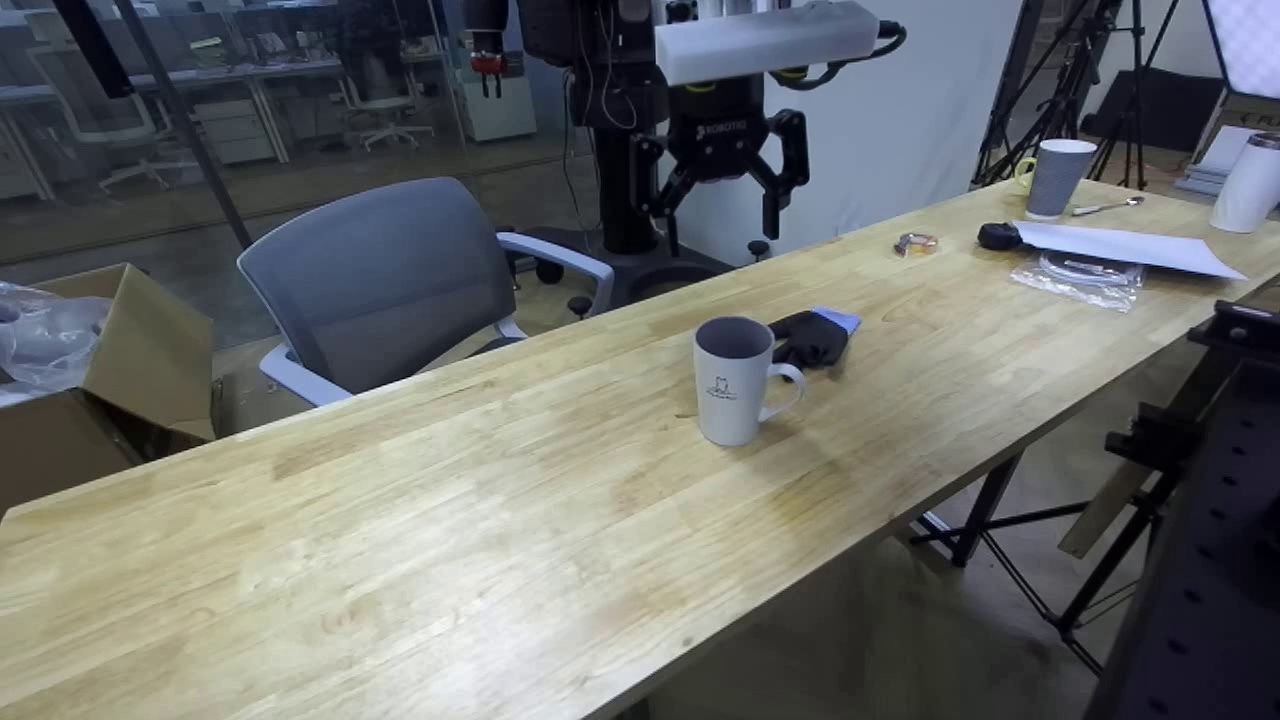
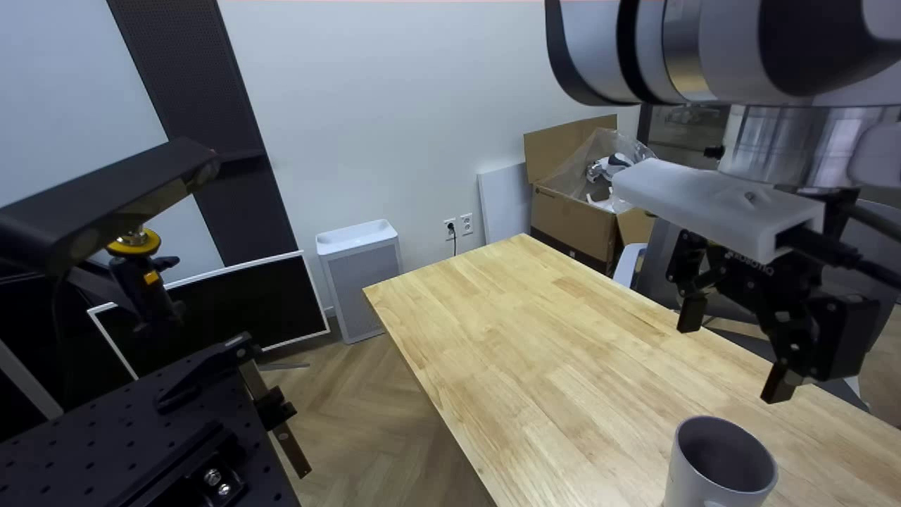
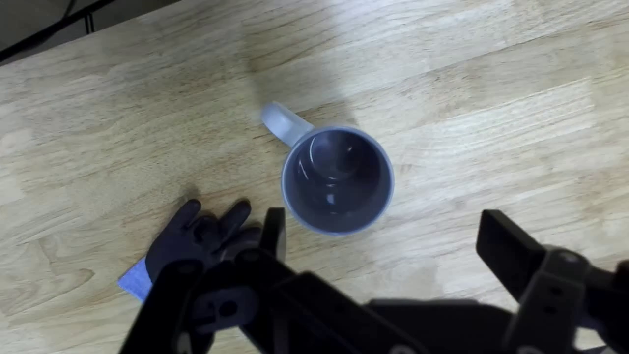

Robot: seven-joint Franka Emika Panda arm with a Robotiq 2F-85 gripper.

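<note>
A white mug [image 1: 727,396] with a small dark drawing and a grey inside stands upright on the wooden table. From above, the empty-looking mug [image 3: 337,180] has its handle toward the upper left. In the second exterior view only the upper part of the mug [image 2: 718,465] shows at the bottom edge. A black glove [image 1: 813,340] with a blue cuff lies just behind it. Above the table, higher than the mug and apart from it, hangs my gripper [image 1: 722,232], open. Nothing is between its fingers.
Farther along the table are a grey cup [image 1: 1060,178], a spoon [image 1: 1107,206], a white sheet [image 1: 1128,248], a plastic bag [image 1: 1080,280] and a white tumbler [image 1: 1248,184]. An office chair [image 1: 384,282] stands at the far edge. The near-left tabletop is clear.
</note>
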